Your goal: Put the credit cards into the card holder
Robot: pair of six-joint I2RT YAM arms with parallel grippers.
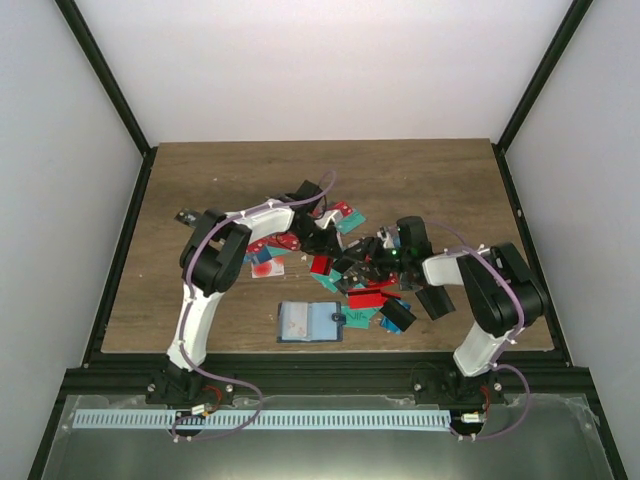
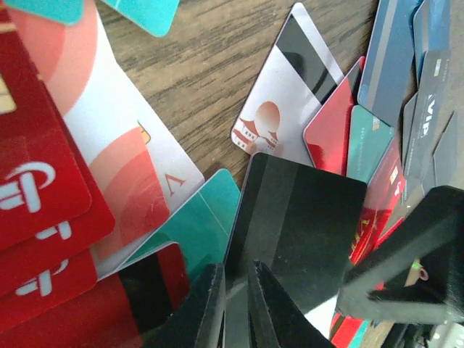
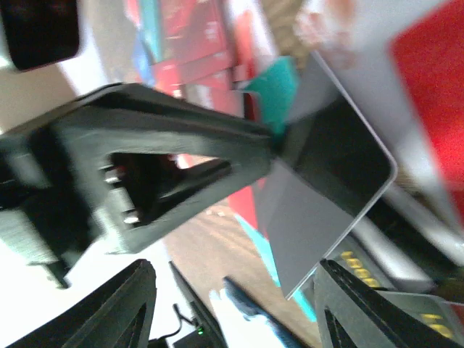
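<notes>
A black card lies across other cards in the left wrist view, its near edge at my left gripper, which is shut on it. In the right wrist view that black card stands tilted against my left gripper's fingers. My right gripper is close by, its own fingers apart in its view, with a card corner showing beyond the gap; whether it grips anything is unclear. In the top view the two grippers face each other over the cards. The opened card holder lies in front.
Red cards, a teal card and black cards are spread around and under both grippers, several overlapping. Another dark card lies to the right. Bare wood is free left of the holder and at the back.
</notes>
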